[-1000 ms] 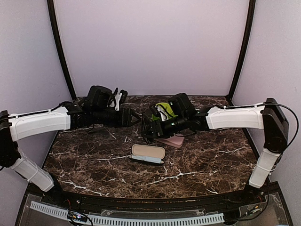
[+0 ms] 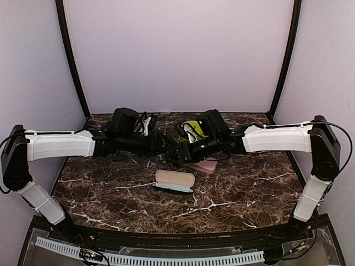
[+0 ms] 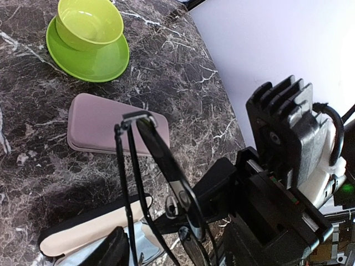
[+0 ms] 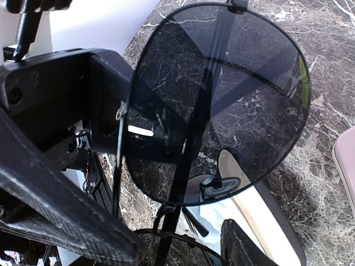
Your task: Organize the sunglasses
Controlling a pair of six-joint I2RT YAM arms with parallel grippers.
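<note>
Dark-lensed sunglasses (image 4: 238,111) are held up in the air, with my right gripper (image 2: 176,156) shut on their frame. From the left, my left gripper (image 2: 160,144) faces them. Its fingers (image 3: 112,250) stand apart, with the thin black temples and part of the frame running between them in the left wrist view; contact cannot be made out. Below lies an open glasses case (image 2: 175,178) with a beige inner lid and a light-blue cloth (image 2: 173,187) inside. Behind it rests a closed pink case (image 3: 94,122), partly covered by the right arm in the top view.
A yellow-green bowl (image 3: 89,23) sits on a green saucer (image 3: 91,64) behind the pink case. Both arms meet closely above the table's middle. The marble tabletop (image 2: 100,188) is bare at the front left and right.
My left gripper has moved right and slightly down, closing the distance to the sunglasses. The right arm and the sunglasses stay nearly still; the cases have not moved.
</note>
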